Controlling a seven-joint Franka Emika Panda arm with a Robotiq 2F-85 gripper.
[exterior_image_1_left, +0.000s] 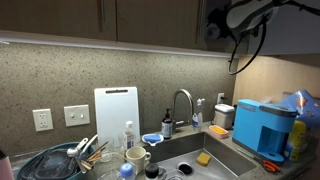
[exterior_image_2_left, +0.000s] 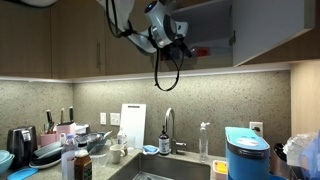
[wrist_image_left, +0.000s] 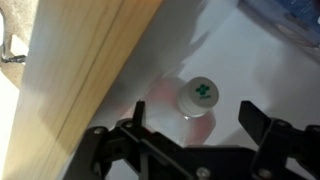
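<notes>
A small bottle with a white cap bearing a green mark stands on a pale shelf surface in the wrist view; its body looks clear or pinkish. My gripper is open, one finger to each side below the bottle in the picture. Nothing is clasped between the fingers, and whether they touch the bottle cannot be told. From the second exterior view, the gripper is up at the open upper cabinet, where something reddish shows. In the first exterior view the cabinet front hides most of the hand.
A wooden cabinet edge runs close along the gripper's left side in the wrist view. Another item sits at its upper right. The open cabinet door hangs to the right. Below are the sink and a blue appliance.
</notes>
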